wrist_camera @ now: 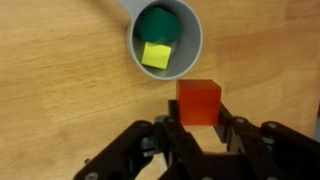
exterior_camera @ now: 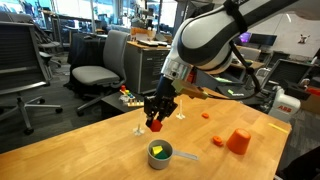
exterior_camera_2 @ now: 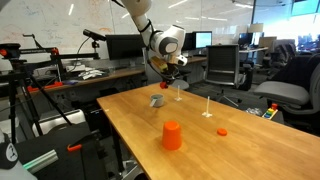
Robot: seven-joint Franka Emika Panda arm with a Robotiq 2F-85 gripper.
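My gripper is shut on a red-orange block (wrist_camera: 199, 101), which shows between the fingertips in the wrist view. A grey pot (wrist_camera: 191, 66) with a handle lies just beyond it, holding a yellow block (wrist_camera: 156, 55) and a green piece (wrist_camera: 158, 27). In exterior view 1 the red block (exterior_camera: 156, 125) hangs just above the pot (exterior_camera: 160, 161), near its back rim. From the other side, exterior view 2 has the pot (exterior_camera_2: 157, 100) on the far part of the table, under the gripper (exterior_camera_2: 168, 82).
An orange cup (exterior_camera: 239, 141) stands upside down to the right on the wooden table (exterior_camera: 60, 155). Small orange pieces (exterior_camera: 218, 141) lie between cup and pot. Thin white upright items (exterior_camera_2: 208, 106) stand on the table. Its left part in exterior view 1 is clear.
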